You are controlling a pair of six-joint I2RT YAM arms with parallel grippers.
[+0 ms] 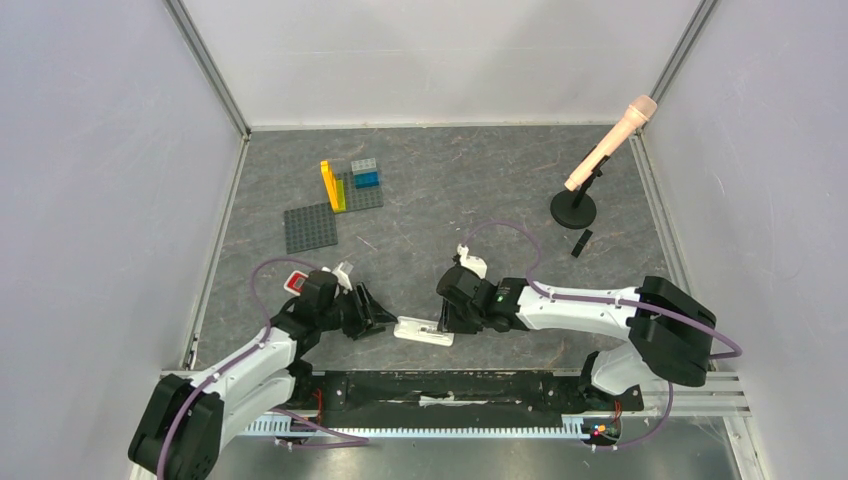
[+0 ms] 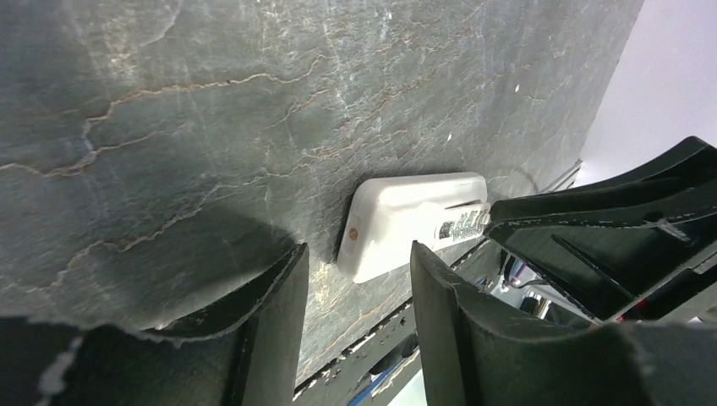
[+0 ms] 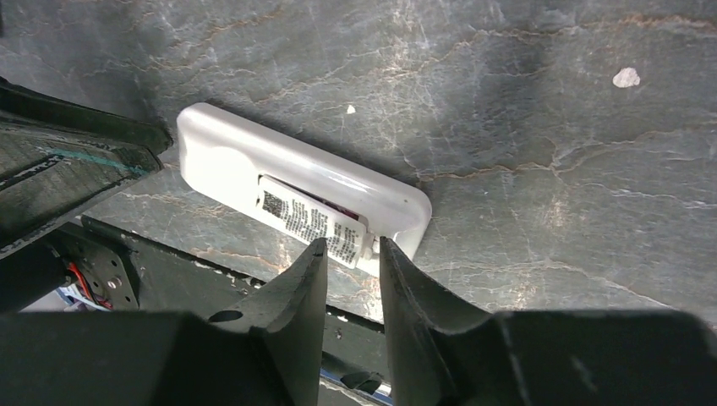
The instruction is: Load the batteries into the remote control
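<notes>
The white remote control (image 1: 416,329) lies at the table's front middle, its compartment holding a battery with a printed label (image 3: 309,220). My left gripper is part open just beside the remote's left end, nothing seen between its fingers. My right gripper hangs over the remote's right end, fingertips at the end of the labelled battery, a narrow gap between them; whether they touch it I cannot tell.
Building plates (image 1: 310,228) with bricks stand at the back left. A microphone on a stand (image 1: 573,209) and a small black bar (image 1: 582,244) are at the right. The back middle is clear.
</notes>
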